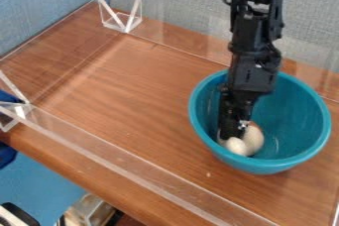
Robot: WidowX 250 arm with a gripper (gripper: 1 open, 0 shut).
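A teal bowl (294, 131) sits on the right side of the wooden table. My black gripper (233, 129) reaches down from above into the bowl, its lower end at a pale, rounded object (247, 144) lying inside. The fingertips are partly hidden against that object and in shadow, so whether they grip it is hard to see.
The wooden table (133, 101) is clear left of the bowl. Clear plastic brackets (119, 20) stand at its back-left and left edges. A dark blue item (7, 99) lies at the far left edge.
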